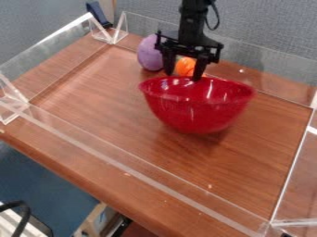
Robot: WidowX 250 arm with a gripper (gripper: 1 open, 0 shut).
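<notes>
My gripper (pixel 186 67), black, reaches down from the top centre to the back of a large red bowl (pixel 196 109), with its fingers around the bowl's far rim area; whether they touch or grip it is unclear. The bowl looks tilted, its near side showing more than its inside. An orange round object (pixel 184 66) sits behind the bowl, partly hidden by the gripper. A purple object (pixel 148 52) lies to the left of the gripper, at the back.
The wooden table (pixel 87 111) is clear on the left and front. Clear plastic walls edge it on the sides and back.
</notes>
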